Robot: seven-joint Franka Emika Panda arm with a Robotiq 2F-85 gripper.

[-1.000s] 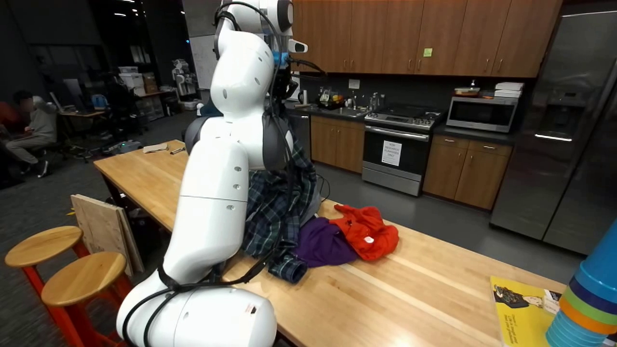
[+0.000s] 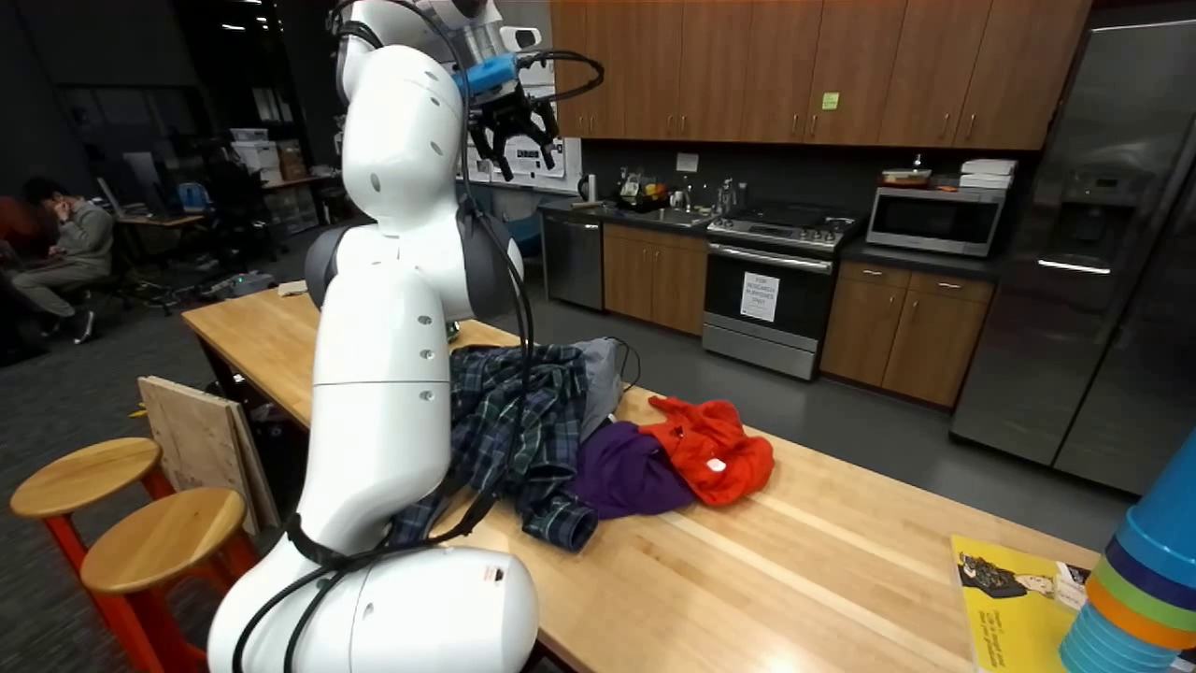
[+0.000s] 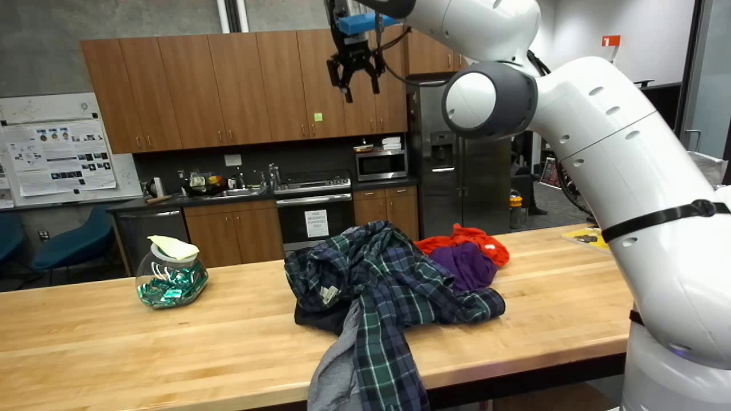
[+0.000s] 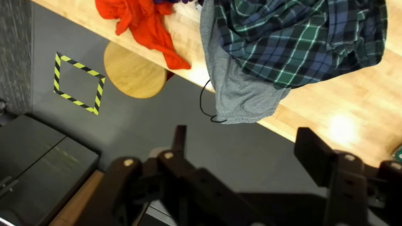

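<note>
High above the table, my gripper point(image 3: 363, 97) hangs with its fingers well apart and nothing between them; the wrist view shows bare floor in the gap. Below it lies a dark green and blue plaid shirt point(image 3: 397, 274), heaped on the table, one sleeve falling over the edge. A grey garment point(image 4: 245, 88) is partly under the shirt and hangs over the table edge. Beside the heap rest a purple cloth point(image 2: 628, 469) and a red cloth point(image 2: 719, 449), touching each other.
A glass bowl of green-wrapped items point(image 3: 171, 281) stands on the table's left in exterior view 2. A yellow magazine point(image 2: 1015, 600) and stacked blue cups point(image 2: 1144, 583) are at the near right in exterior view 1. Much of the wooden table point(image 2: 807, 550) is bare.
The arm has shifted left in exterior view 1. The plaid shirt, earlier stretched up toward the gripper, now lies slumped on the table, away from it.
</note>
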